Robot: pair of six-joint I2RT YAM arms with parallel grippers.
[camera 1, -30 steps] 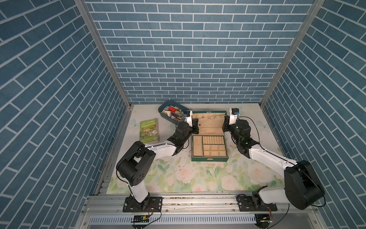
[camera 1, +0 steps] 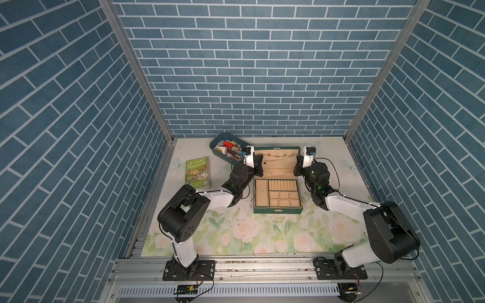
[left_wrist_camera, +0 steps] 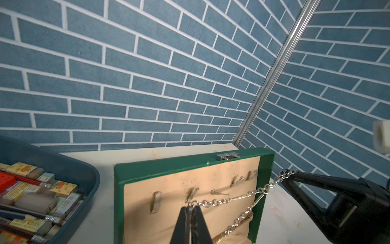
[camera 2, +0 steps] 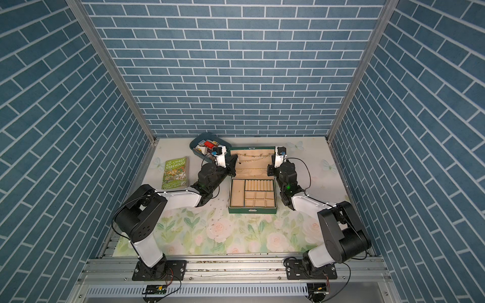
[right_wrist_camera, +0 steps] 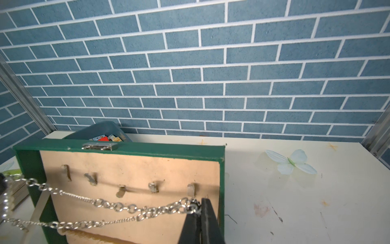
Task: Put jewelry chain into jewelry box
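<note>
A silver jewelry chain (right_wrist_camera: 117,206) hangs in two strands between my grippers, in front of the raised lid (right_wrist_camera: 134,170) of the green jewelry box. At its left end my left gripper is shut on the chain. The other end sits at the tips of my right gripper, also shut. In the left wrist view, the chain (left_wrist_camera: 233,199) crosses the lid's inner face, below and in front of a row of small hooks (left_wrist_camera: 156,202). The box's base (camera 1: 276,208) lies open below, its compartments empty.
A blue bin (left_wrist_camera: 87,174) of small goods stands left of the lid, close to my left arm. Further left lies a green book (camera 1: 197,172). Bare table (right_wrist_camera: 276,195) extends right of the lid, and the front of the table is clear.
My right gripper has shifted slightly lower in the top left view, and its arm has drawn inward. The left arm has moved only a little. The chain stays stretched between both.
</note>
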